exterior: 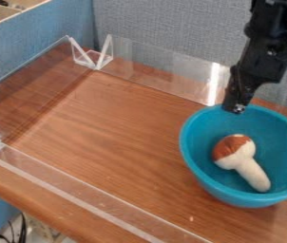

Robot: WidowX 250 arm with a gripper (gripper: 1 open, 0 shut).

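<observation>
A teal bowl [207, 169] stands at the right of the wooden table. A toy mushroom [240, 159] with a reddish-brown and white cap and a pale stem lies inside it. My black gripper [235, 102] is above the back rim of the bowl, higher than the mushroom and apart from it. It looks shut, with nothing visible between its fingers.
Clear plastic walls with white corner brackets [93, 55] edge the wooden table [95, 133]. The left and middle of the table are clear. Padded grey and blue panels stand behind and to the left, and cables hang at the lower left.
</observation>
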